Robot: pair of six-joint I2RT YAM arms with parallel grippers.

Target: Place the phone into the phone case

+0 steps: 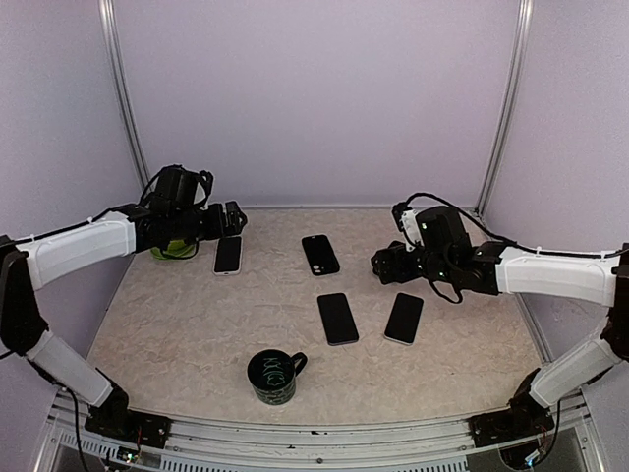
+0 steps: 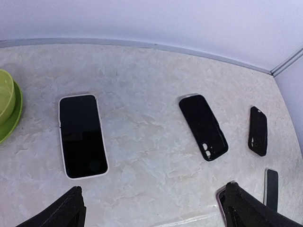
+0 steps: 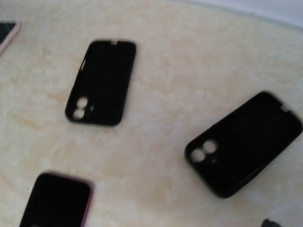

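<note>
A pale-rimmed phone [image 2: 84,136] lies screen up at the back left. My left gripper [image 1: 228,220] hangs over its back end, open and empty, its fingers [image 2: 61,213] wide apart in the left wrist view. Toward the middle lies a black phone case [image 1: 319,255] with camera holes. A second black case [image 3: 246,144] shows in the right wrist view; from above, the right arm hides it. My right gripper [image 1: 381,264] stays above the table on the right, open, with only one fingertip [image 3: 270,223] at its view's lower edge. Nothing appears held.
Two more dark phones, one at the middle [image 1: 337,320] and one to its right [image 1: 403,318], lie in front of the cases. Near the front stands a dark mug [image 1: 272,378]. A green dish [image 2: 14,113] sits left of the pale-rimmed phone. The front left is bare.
</note>
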